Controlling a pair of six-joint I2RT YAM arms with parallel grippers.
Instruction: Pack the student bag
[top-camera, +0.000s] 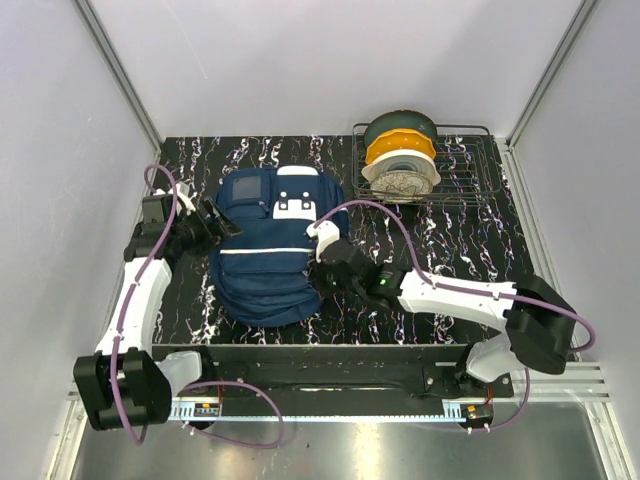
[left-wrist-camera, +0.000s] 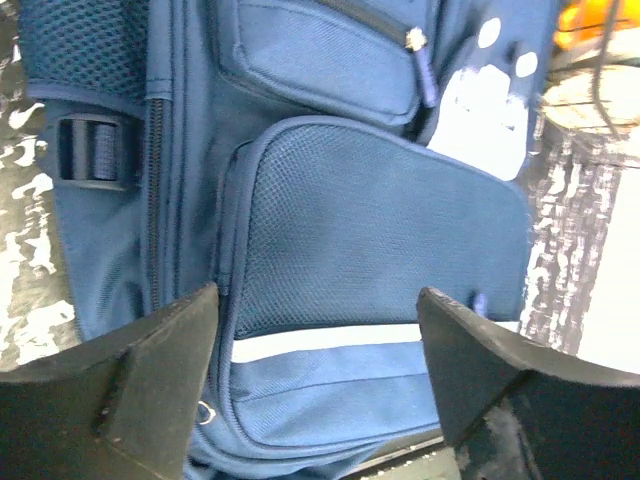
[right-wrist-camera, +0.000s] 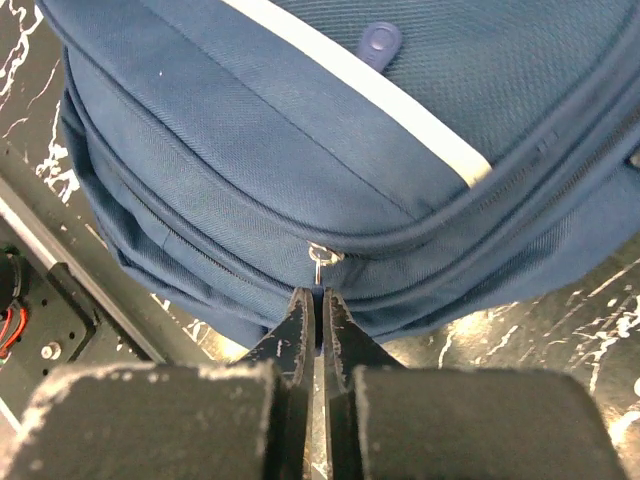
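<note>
The navy backpack (top-camera: 270, 232) lies flat on the dark marbled table, its two-eyed white patch (top-camera: 294, 207) toward the back. At its lower right edge is my right gripper (top-camera: 318, 283). In the right wrist view, those fingers (right-wrist-camera: 300, 335) are shut on a blue zipper pull (right-wrist-camera: 318, 291) that hangs from a small metal ring (right-wrist-camera: 322, 254). My left gripper stands open over the bag's left side, with no fabric pinched between its fingers. Below it run the front pocket (left-wrist-camera: 380, 220) and a white stripe (left-wrist-camera: 310, 343). The bag's inside is hidden.
A wire rack (top-camera: 465, 170) holding several plates and bowls, including an orange bowl (top-camera: 400, 145), stands at the back right. Bare table (top-camera: 455, 240) stretches to the right of the bag. A metal rail (top-camera: 330, 347) borders the front edge.
</note>
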